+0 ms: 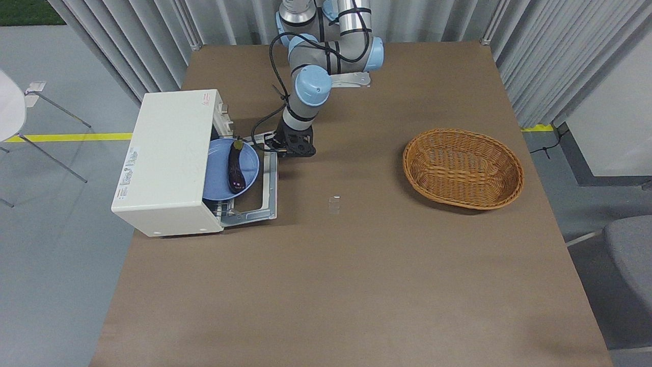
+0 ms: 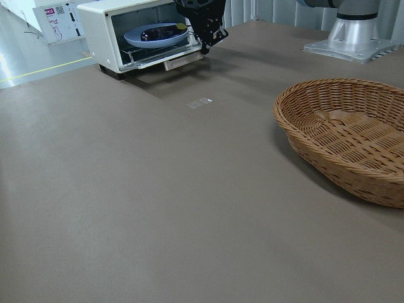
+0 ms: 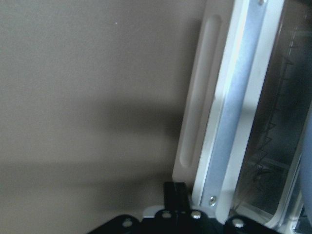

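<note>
A white toaster oven (image 1: 163, 162) has its glass door (image 3: 229, 114) open, folded down. A blue plate (image 1: 217, 177) with a dark eggplant (image 1: 236, 168) on it sits partly inside, on the rack. My gripper is at the door's outer edge, by the handle side, with its black fingers close together and apparently shut. Whether anything is between them is hard to see.
A wicker basket (image 1: 462, 168) stands on the right of the brown table (image 1: 367, 275). The middle and front of the table are clear. The robot's base (image 2: 353, 44) is at the back.
</note>
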